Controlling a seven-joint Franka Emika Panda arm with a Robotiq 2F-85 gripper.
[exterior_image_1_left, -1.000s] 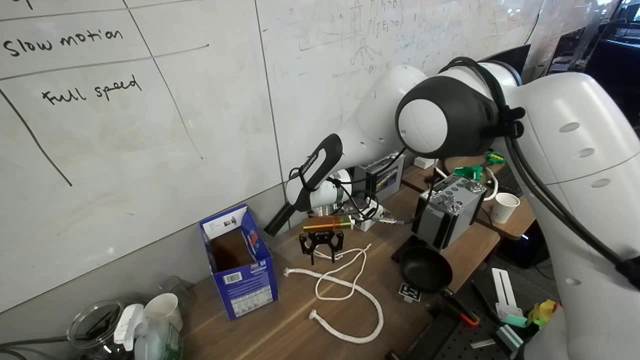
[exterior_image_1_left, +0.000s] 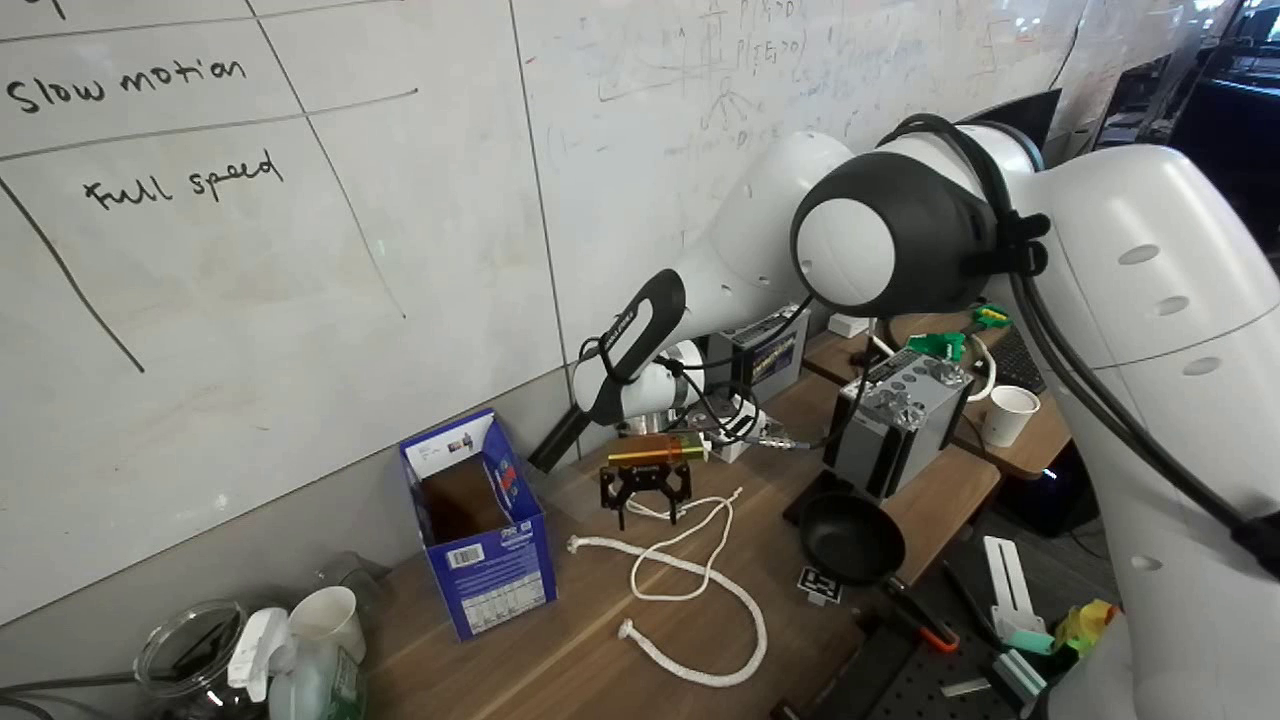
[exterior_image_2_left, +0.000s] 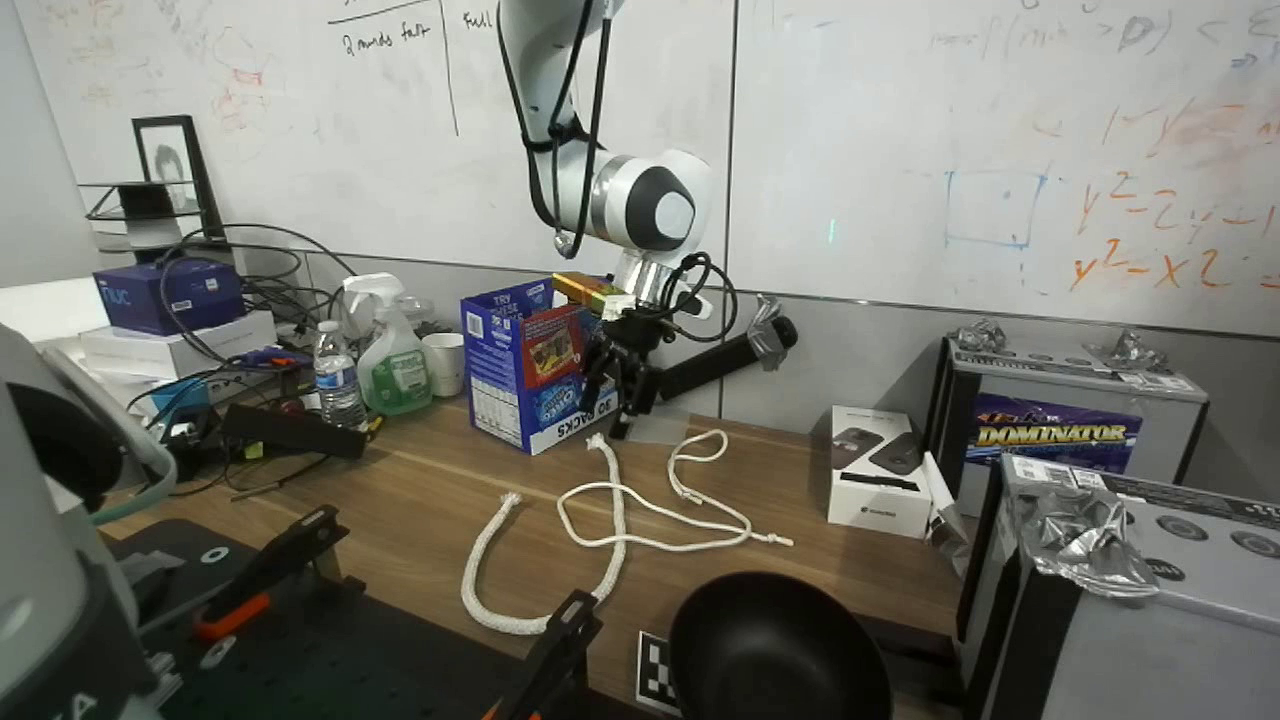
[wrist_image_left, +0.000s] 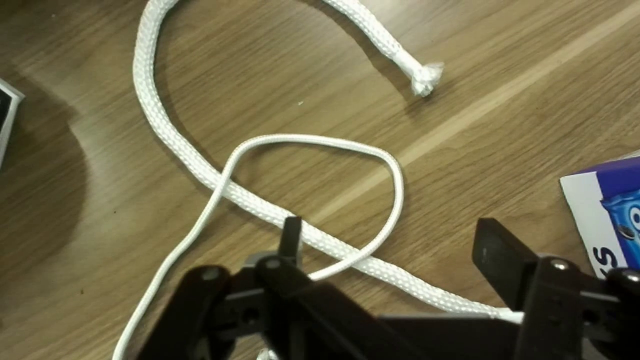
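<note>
A thick white rope (exterior_image_1_left: 758, 624) lies in a curve on the wooden table, and a thinner white cord (exterior_image_2_left: 708, 544) loops across it. In the wrist view the thick rope (wrist_image_left: 174, 141) runs diagonally under my gripper, and its lower right end passes out of sight behind the right finger. The thin cord (wrist_image_left: 400, 189) crosses it twice there. My gripper (exterior_image_1_left: 648, 518) points down over the far part of the ropes, open, with its fingers (wrist_image_left: 291, 237) wide apart. Nothing is held between them. Its height above the ropes is hard to judge.
An open blue box (exterior_image_1_left: 498, 588) stands just left of the gripper in the first exterior view. A black pan (exterior_image_1_left: 852, 540) and a grey battery-like box (exterior_image_1_left: 894, 420) are to the right. Bare table (exterior_image_1_left: 528, 672) shows at the front.
The gripper's fingers stand slightly farther apart than a second ago. The arm, ropes and box look unmoved.
</note>
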